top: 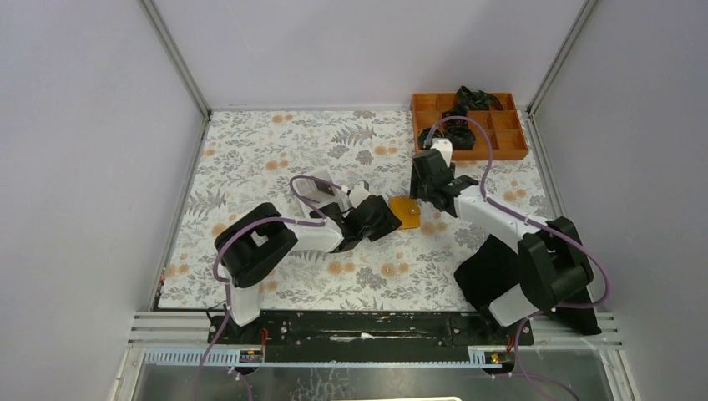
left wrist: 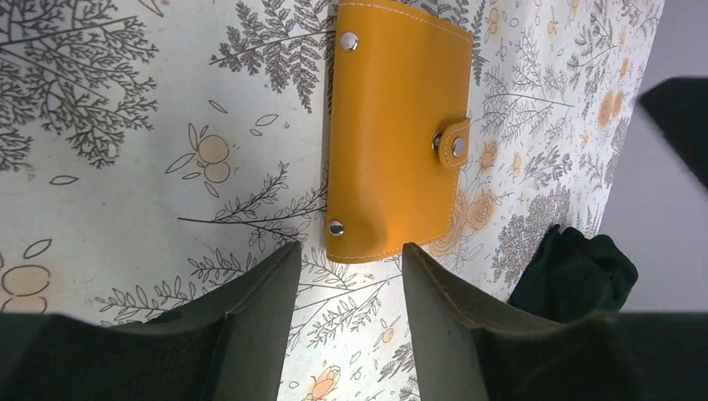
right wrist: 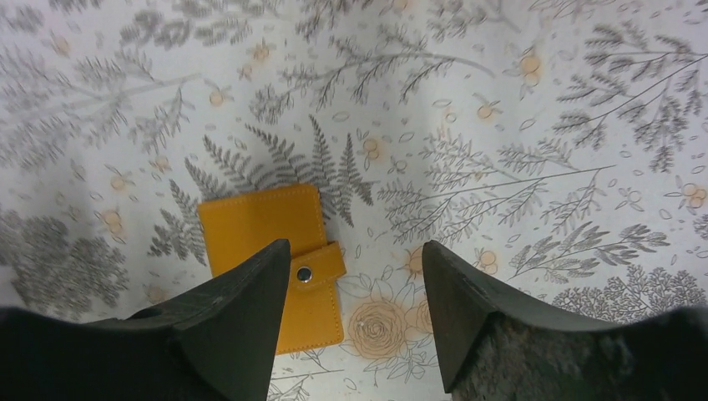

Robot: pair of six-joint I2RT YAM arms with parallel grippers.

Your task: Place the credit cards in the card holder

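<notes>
An orange leather card holder [top: 404,212] lies flat in the middle of the table, its snap tab on the right side. My left gripper is open at the holder's near end, nothing seen between its fingers. Above and to the right of the holder is my right gripper, open with nothing between its fingers; the holder [right wrist: 259,217] shows below and left of it. A pale item with a dark rectangle [top: 324,185], partly behind the left arm, lies left of the holder; I cannot tell whether cards are on it.
An orange compartment tray [top: 509,144] with dark bundled items [top: 476,100] stands at the back right. A black cloth [top: 476,276] lies at the front right. The back left and front middle of the table are clear.
</notes>
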